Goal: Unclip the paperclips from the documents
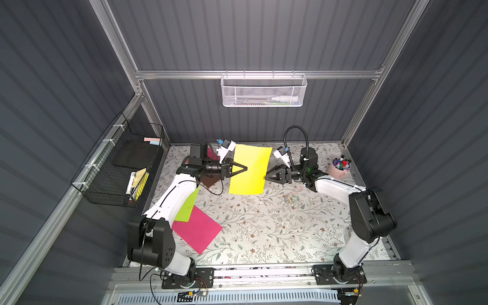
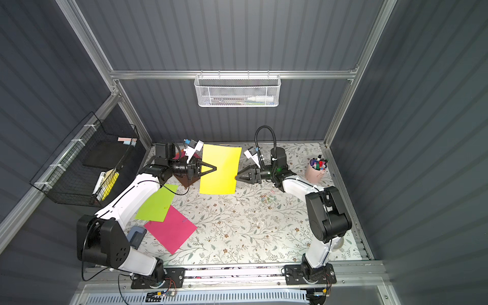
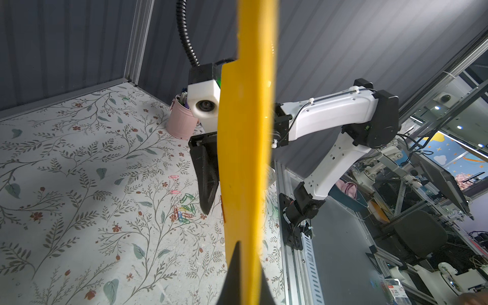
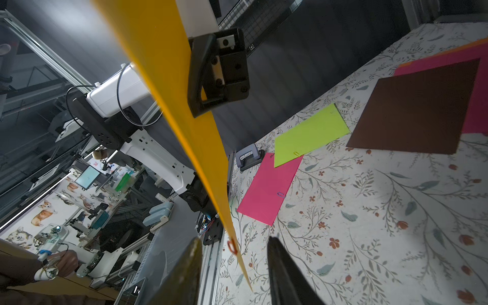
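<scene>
My left gripper [image 1: 238,169] holds a yellow sheet [image 1: 249,183] upright, shut on it. In the right wrist view a small orange paperclip [image 4: 232,246] sits on the sheet's edge, between the fingertips of my open right gripper or just behind them. Loose coloured paperclips [image 3: 184,214] lie on the table below. A pink sheet [image 4: 264,193] and a lime sheet [image 4: 310,132], each with a clip visible, lie at the left.
A brown sheet lies near further sheets at the back left. A pink pen cup [image 1: 339,170] stands back right. Wire baskets [image 1: 262,96] hang on the walls. The front middle of the table is clear.
</scene>
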